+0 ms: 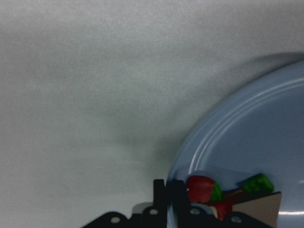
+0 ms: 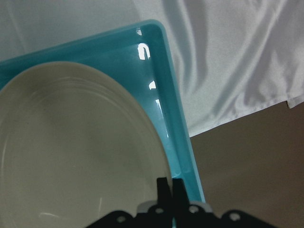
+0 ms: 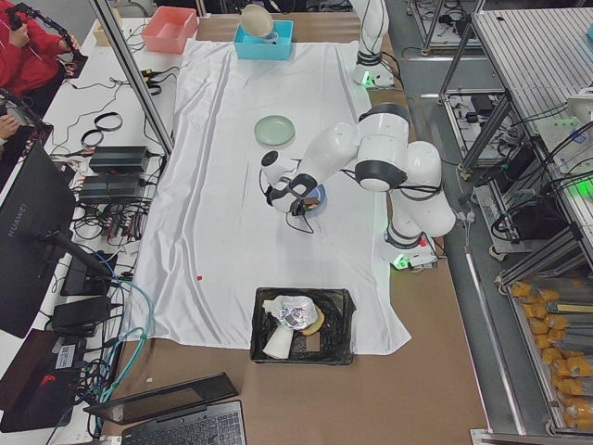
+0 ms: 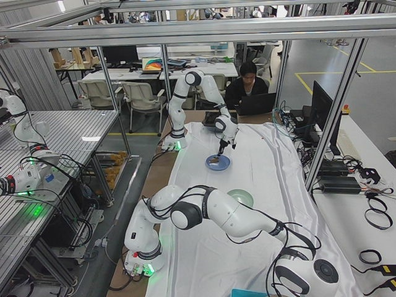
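The blue plate [image 1: 247, 133] carries red, green and brown food-like pieces [image 1: 199, 189]. My left gripper is at its rim, fingers close together, apparently shut on it. A beige plate [image 2: 76, 137] is raised over the teal bin [image 2: 109, 50]; my right gripper is shut on its rim. In the camera left view that plate [image 3: 256, 19] is at the far end, with the right gripper out of frame. A green plate [image 3: 274, 129] lies between the two, on the white cloth.
A black bin [image 3: 301, 352] with foil and other waste stands at the near end. A pink bin [image 3: 170, 30] is at the far left, off the cloth. The cloth around the green plate is mostly clear.
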